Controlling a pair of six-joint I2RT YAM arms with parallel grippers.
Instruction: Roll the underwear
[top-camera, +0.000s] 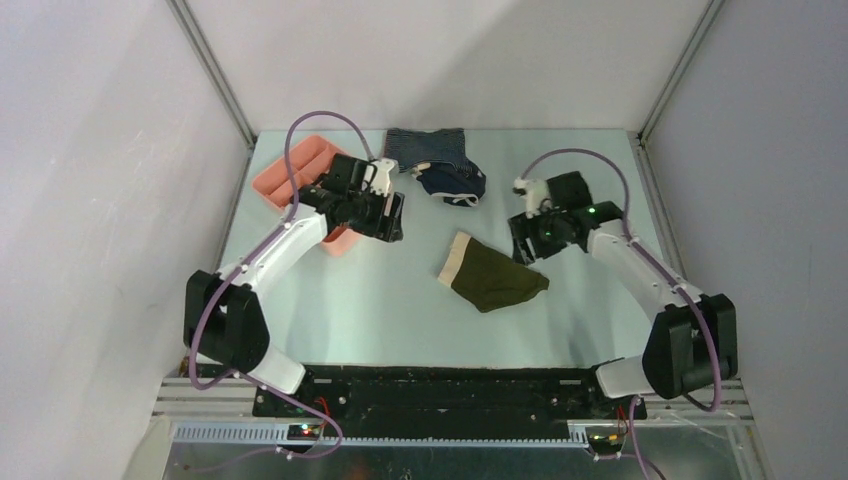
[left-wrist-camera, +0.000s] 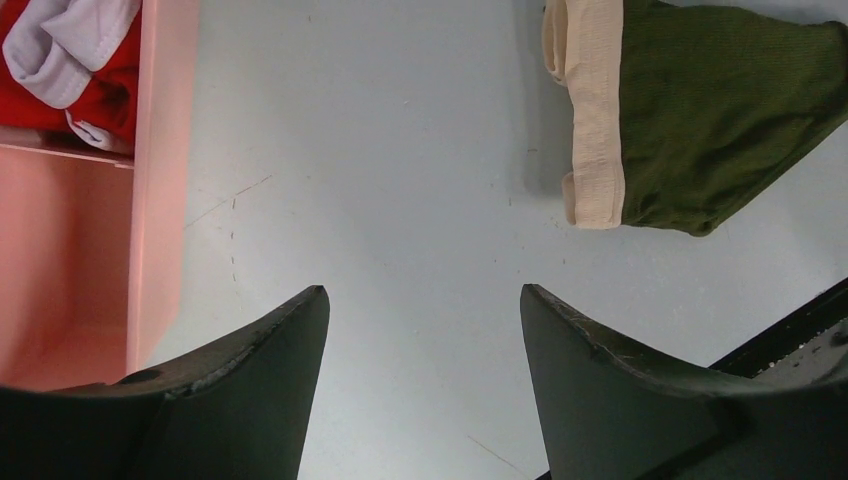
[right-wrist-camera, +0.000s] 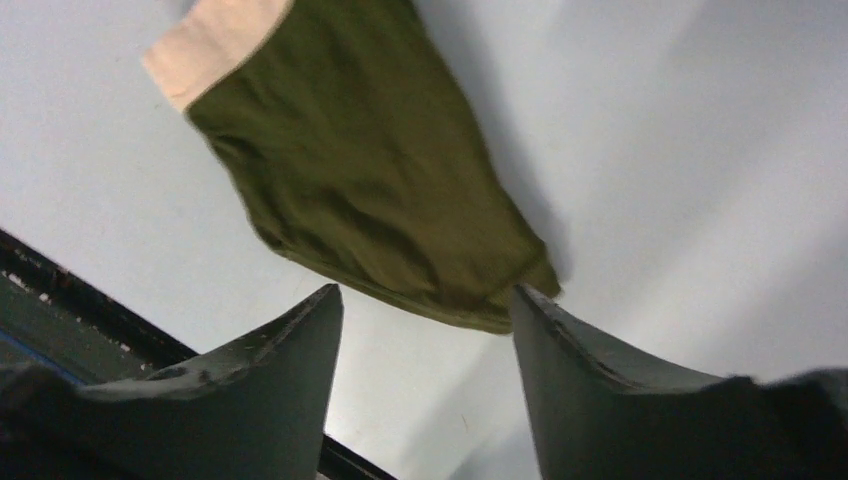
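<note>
Olive underwear (top-camera: 491, 274) with a pale beige waistband (top-camera: 455, 258) lies on the table right of centre, its waistband toward the left. It looks fairly flat, narrowing to a corner at the right. My right gripper (top-camera: 522, 242) is just above and behind its right part; in the right wrist view the fingers (right-wrist-camera: 300, 370) stand apart, and the cloth's narrow corner shows beyond them with nothing gripped. My left gripper (top-camera: 391, 217) hangs beside the bin, well left of the underwear, open and empty. Its spread fingers (left-wrist-camera: 285, 370) have only bare table between them.
A pink divided bin (top-camera: 314, 152) stands at the back left, partly under my left arm; red and white cloth (left-wrist-camera: 60, 60) lies in one compartment. Dark folded garments (top-camera: 430, 147) lie at the back centre. The front and right of the table are clear.
</note>
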